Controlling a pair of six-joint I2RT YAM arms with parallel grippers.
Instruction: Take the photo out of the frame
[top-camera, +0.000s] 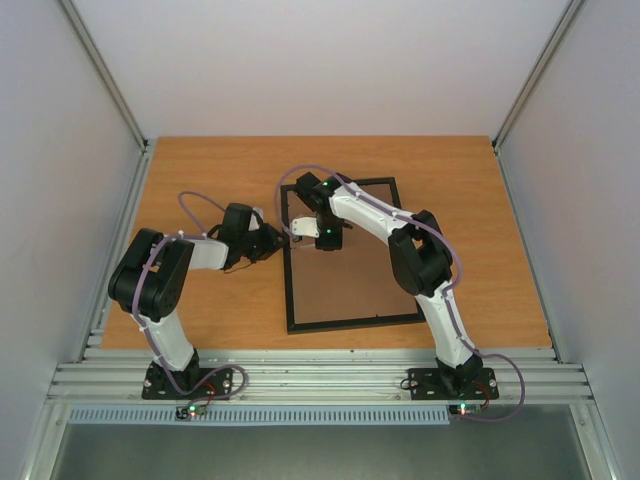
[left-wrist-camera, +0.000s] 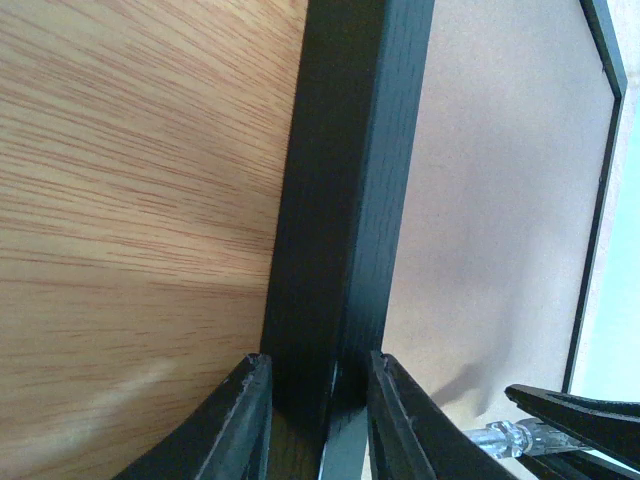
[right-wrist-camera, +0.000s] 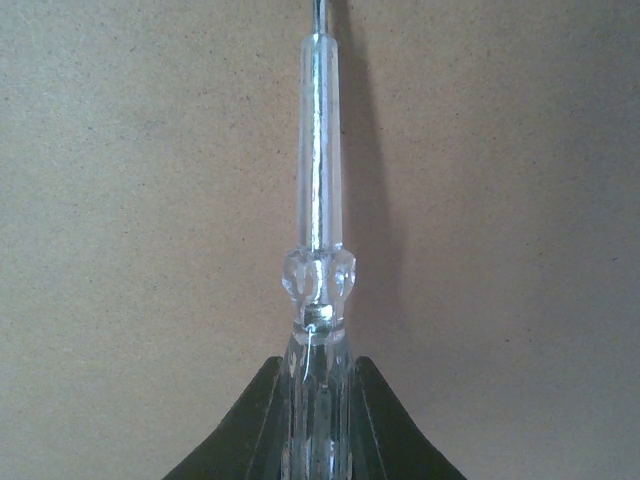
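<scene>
The black picture frame (top-camera: 345, 323) lies back-up on the wooden table, its tan backing board (top-camera: 350, 285) showing. My left gripper is at the frame's left bar (left-wrist-camera: 330, 200), fingers apart on either side of it. My right gripper is shut on a clear-handled screwdriver (right-wrist-camera: 318, 145), held over the backing board near the left bar; its tip is cut off at the top of the right wrist view. No photo is visible.
Bare wooden tabletop (top-camera: 480, 240) surrounds the frame, with free room at the back and on the right. White walls enclose the table at the back and both sides.
</scene>
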